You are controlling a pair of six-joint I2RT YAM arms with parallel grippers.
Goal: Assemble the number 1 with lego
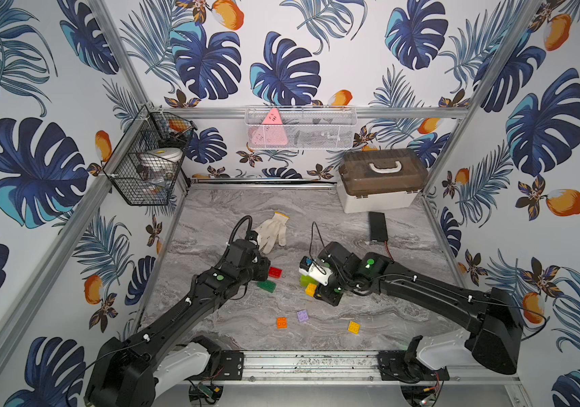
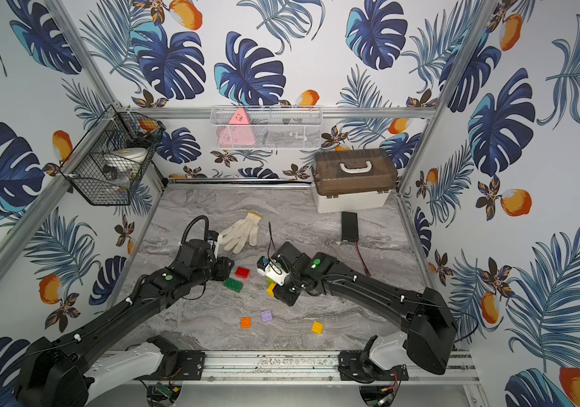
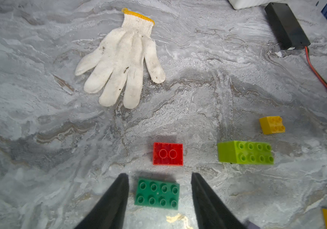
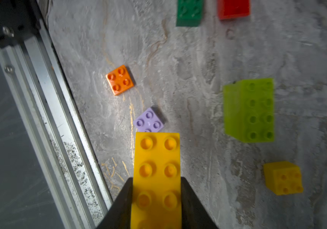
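Note:
My right gripper is shut on a long yellow brick [image 4: 156, 171], raised above the table near the lime green brick [image 4: 249, 110]. My left gripper hangs over the green brick [image 3: 157, 192], fingertips apart with nothing held between them; the red brick [image 3: 168, 154] lies just beyond. A small yellow brick [image 3: 272, 124] stands right of the lime one. An orange brick [image 4: 119, 80] and a lilac brick [image 4: 148, 118] lie toward the front edge; a flat yellow brick [image 1: 353, 327] lies front right.
A white glove [image 3: 119, 61] lies behind the bricks. A black power pack [image 3: 285, 24] with a red lead lies back right, before a lidded storage box [image 1: 378, 190]. The table [image 1: 208, 210] is clear at back left.

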